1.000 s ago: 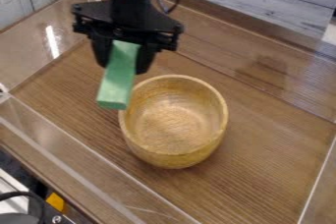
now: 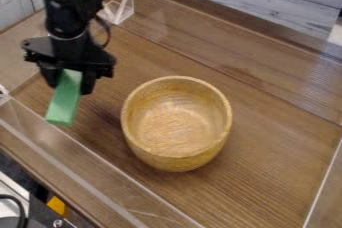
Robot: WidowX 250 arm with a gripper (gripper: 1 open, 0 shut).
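Note:
My gripper (image 2: pixel 67 70) hangs over the wooden table at the left, shut on a green object (image 2: pixel 63 102) that hangs below it, slightly tilted. A tan round bowl (image 2: pixel 178 122) sits to the right of it, at the centre, apart from the green object. The bowl looks empty.
Bare wood (image 2: pixel 267 72) fills the right and back of the table. A clear plastic piece (image 2: pixel 118 7) stands at the back left. A dark cable and a small yellow piece (image 2: pixel 56 206) are at the lower left edge.
My gripper has moved left, away from above the bowl, carrying the green object with it and looking lower or farther back. The bowl stays where it was.

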